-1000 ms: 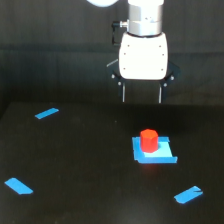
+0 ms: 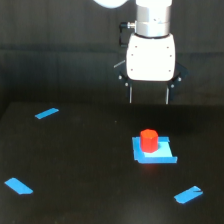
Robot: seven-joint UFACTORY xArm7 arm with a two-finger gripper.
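Observation:
A small red block (image 2: 149, 141), rounded or many-sided, rests on a light-blue square with a darker blue border (image 2: 137, 150), right of the middle of the black table. High above and behind it in the picture hangs my gripper (image 2: 150, 94), below the white hand (image 2: 150, 58). Its two thin dark fingers are spread wide, with nothing visible between them. Empty space separates the fingertips from the red block.
Blue tape strips lie on the black table: one at the back left (image 2: 47, 113), one at the front left (image 2: 18, 186) and one at the front right (image 2: 188, 195). Between them the table looks clear.
My arm and gripper have shifted a little to the right and slightly lower in the picture, the fingers staying apart. The red block and blue square have not moved.

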